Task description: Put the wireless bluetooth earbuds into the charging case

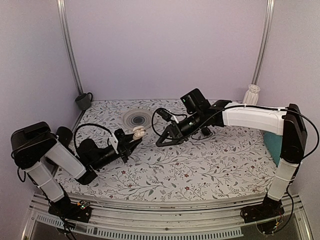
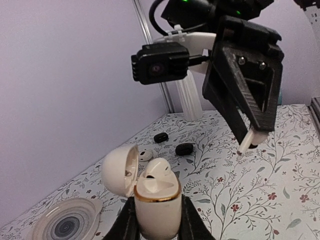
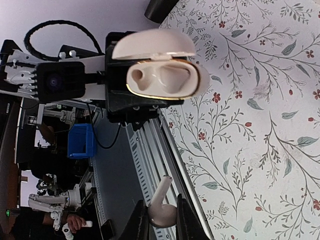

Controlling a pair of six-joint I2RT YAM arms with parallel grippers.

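Note:
The white charging case (image 2: 159,215) with a gold rim stands upright, lid raised, in my left gripper (image 1: 135,140), which is shut on its body. In the right wrist view the case (image 3: 162,80) faces the camera with its openings; a round hole and a wider hollow show, and whether a bud sits inside I cannot tell. My right gripper is shut on a white earbud (image 3: 161,192), its stem pointing away from the fingers. From the left wrist view that earbud (image 2: 247,142) pokes out of the right fingertips, apart from the case, to its right and higher.
A round grey patterned plate (image 1: 138,118) lies behind the left gripper. Small dark items (image 2: 184,149) and a white disc (image 2: 145,155) rest farther back. A mug (image 1: 84,101) and a white vase (image 1: 251,95) stand at the sides. The front of the table is clear.

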